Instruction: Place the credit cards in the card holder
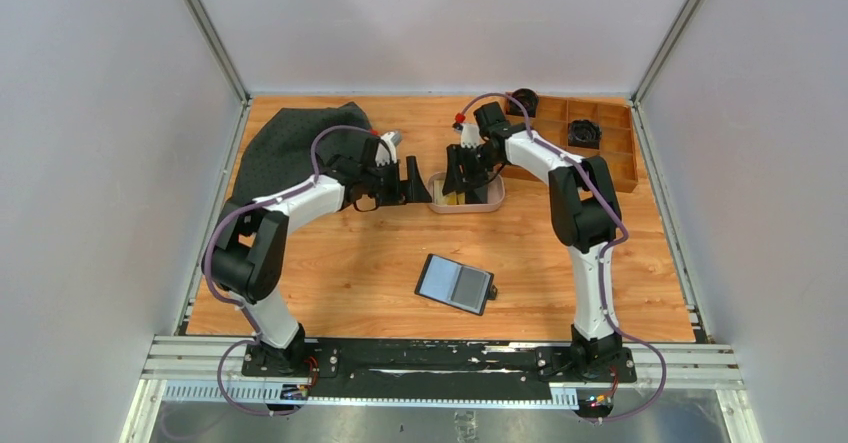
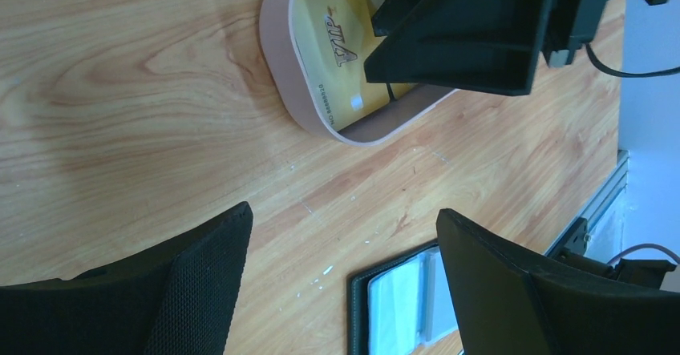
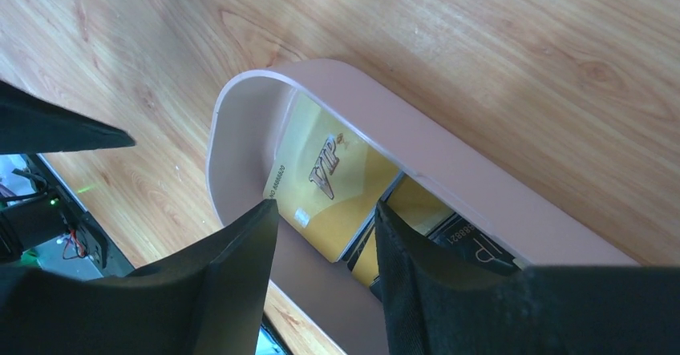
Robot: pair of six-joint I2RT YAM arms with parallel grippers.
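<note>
A pink oval container (image 1: 465, 209) holds several cards, gold ones (image 3: 329, 179) and black ones (image 3: 469, 239). My right gripper is open just over the container, its fingertips above the cards, nothing seen held. My left gripper is open beside the container's left end, over bare wood. The card holder (image 1: 455, 283), a black folder with pale blue and grey panels, lies flat toward the front of the table.
A wooden compartment tray (image 1: 620, 153) with black coiled items stands at the back right. A dark cloth (image 1: 265, 158) lies at the left. The front-left and middle-left table (image 1: 340, 273) is clear.
</note>
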